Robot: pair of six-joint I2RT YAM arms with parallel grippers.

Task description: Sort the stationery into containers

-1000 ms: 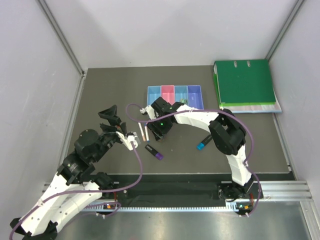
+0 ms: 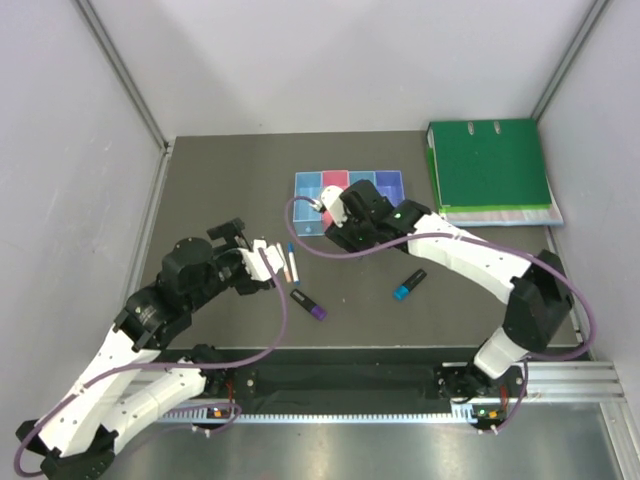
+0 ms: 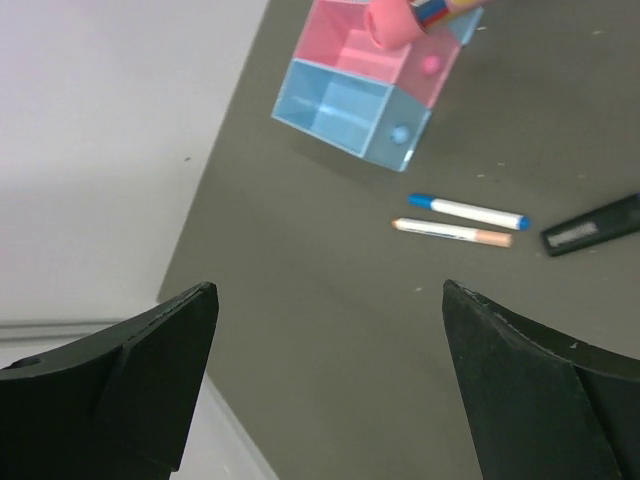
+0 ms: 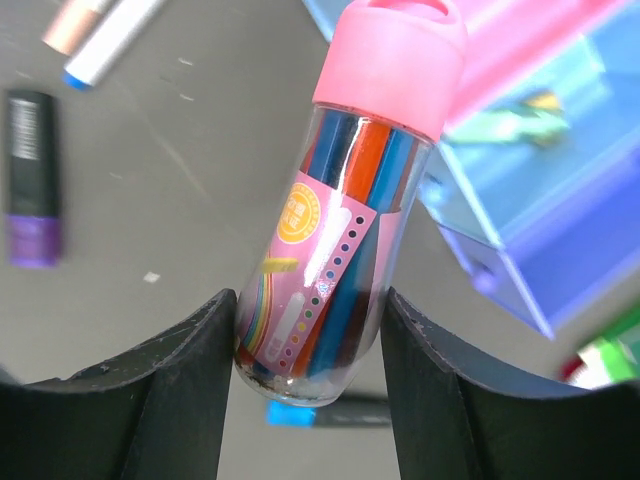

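Note:
In the right wrist view, my right gripper is shut on a clear tube of coloured pencils (image 4: 325,240) with a pink cap, held at a tilt. From above, that arm hangs by the front of the compartment box (image 2: 310,228). My left gripper stands open and empty, left of two slim pens. These are a white pen with blue ends (image 3: 475,212) and a white and tan one (image 3: 450,231). A black marker with a purple end (image 2: 308,304) and one with a blue end (image 2: 410,284) lie on the table.
The box has blue, pink and purple compartments; a green item (image 4: 510,125) rests in a blue one. Green binders (image 2: 490,165) fill the back right corner. Bare table (image 2: 215,180) shows at the back left.
My right gripper has moved right and toward the box, away from the slim pens, with its arm swinging outward. The left arm has shifted slightly.

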